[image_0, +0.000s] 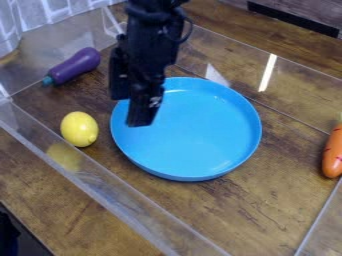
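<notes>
My dark gripper (139, 98) reaches down from the top of the view, its fingers open and blurred over the left rim of the blue plate (194, 140). A yellow egg-shaped object (79, 129) lies left of the plate. A purple eggplant (72, 67) lies at the upper left. An orange carrot-like object (331, 152) lies at the right edge, partly cut off.
The wooden table (227, 215) has clear room in front and to the right. Transparent walls or panels run along the left and right sides.
</notes>
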